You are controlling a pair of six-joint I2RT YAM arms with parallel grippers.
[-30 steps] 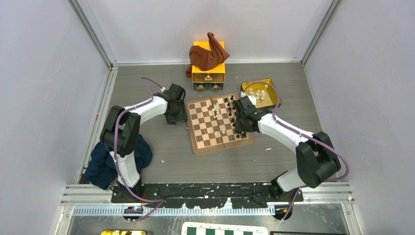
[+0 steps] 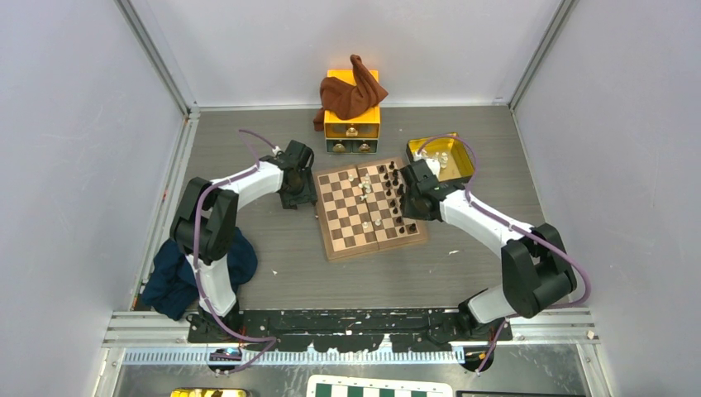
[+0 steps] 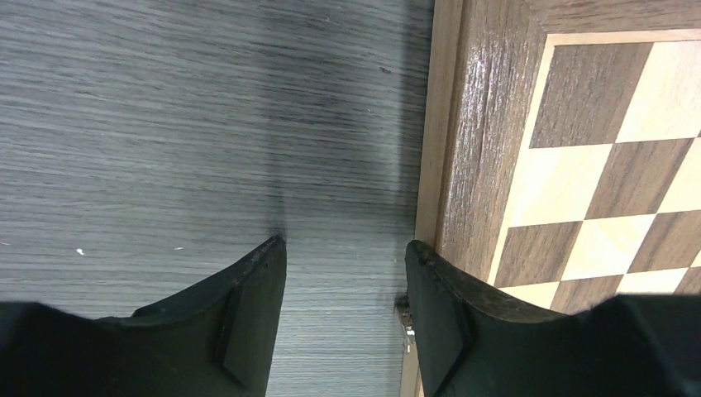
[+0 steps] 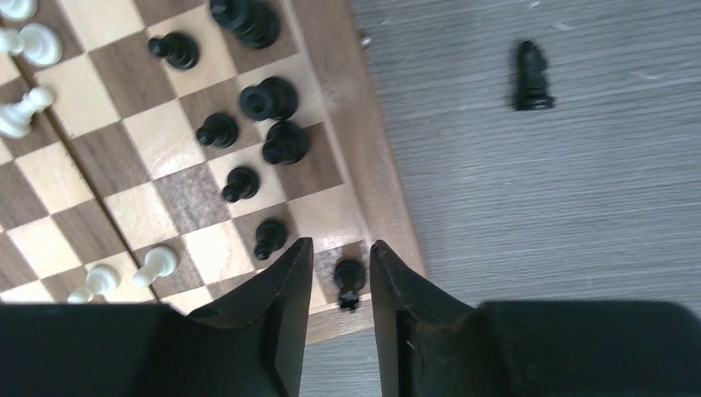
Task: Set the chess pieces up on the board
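The wooden chessboard (image 2: 343,231) carries black pieces along its right side and several scattered white pieces toward the middle. My right gripper is part open over the board's right edge; a black piece (image 4: 349,273) stands beneath the fingertips, not visibly held. A black knight (image 4: 531,76) lies on the table beside the board. My left gripper is open over the table at the board's left edge, nothing between its fingers.
A yellow tray (image 2: 455,157) with white pieces stands behind the board on the right. The yellow drawer unit (image 2: 352,116) with brown cloth is at the back. A dark blue cloth (image 2: 169,281) lies front left.
My right arm and gripper have shifted slightly to the right. The left arm looks unchanged.
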